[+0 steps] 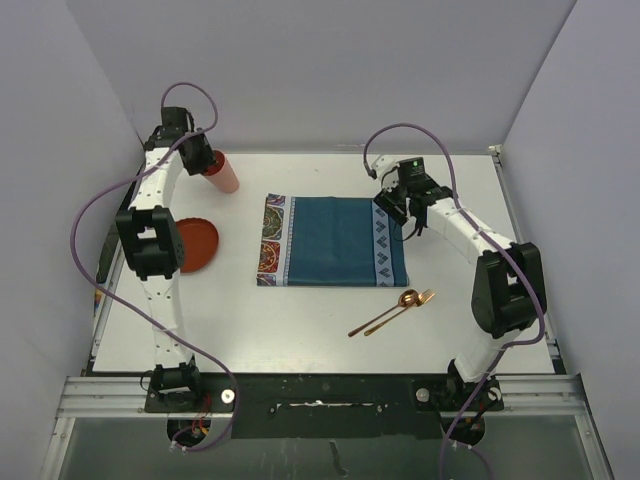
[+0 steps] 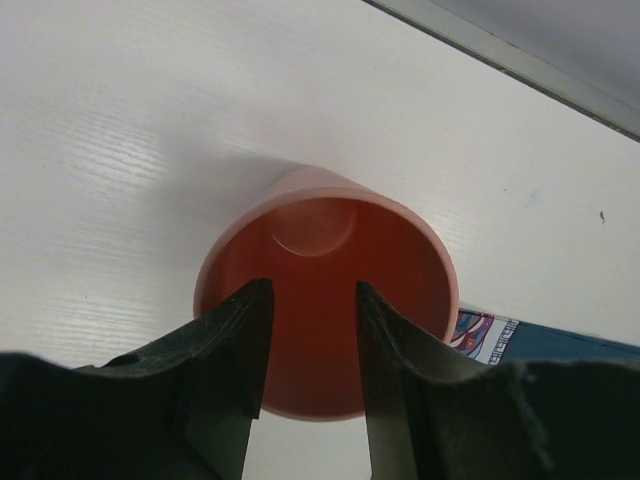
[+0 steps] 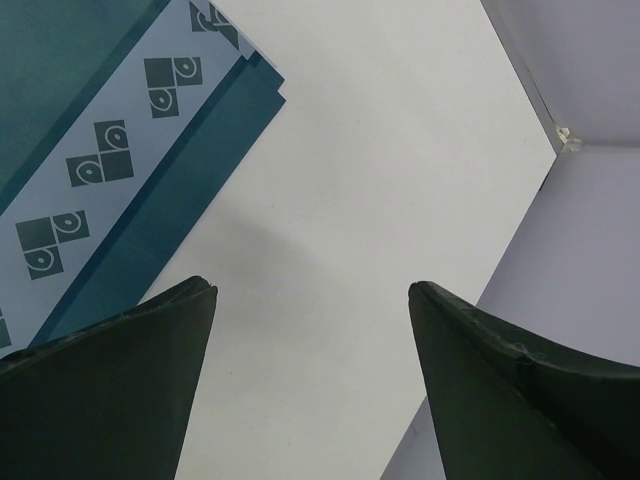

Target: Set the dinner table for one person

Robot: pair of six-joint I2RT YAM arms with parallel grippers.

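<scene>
In the top view the pinkish-orange cup leans toward my left gripper, at its rim. Seen from the left wrist, the cup's opening faces the camera. The left fingers stand partly apart in front of the opening, with the near rim visible across the gap; whether they grip it I cannot tell. My right gripper is open and empty, above bare table by the placemat's patterned right end. A red-brown plate lies beside my left arm. A spoon and a fork lie below the placemat's right corner.
White walls bound the table at the back and sides. Bare white table lies in front of the placemat, and the strip between cup and placemat is clear.
</scene>
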